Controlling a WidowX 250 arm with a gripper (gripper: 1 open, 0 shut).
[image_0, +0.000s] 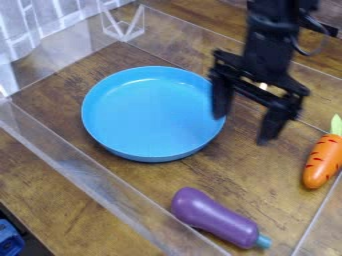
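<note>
My black gripper (251, 106) hangs over the table to the right of the blue plate (147, 114), blurred, its fingers spread apart with nothing visible between them. A purple toy eggplant (214, 216) with a teal tip lies at the bottom. An orange toy carrot (321, 158) with a green top lies at the right edge.
Clear plastic walls run along the back left and diagonally across the lower left. Bare wooden table (160, 180) lies between plate and eggplant. A blue object (8, 240) shows at the bottom left corner.
</note>
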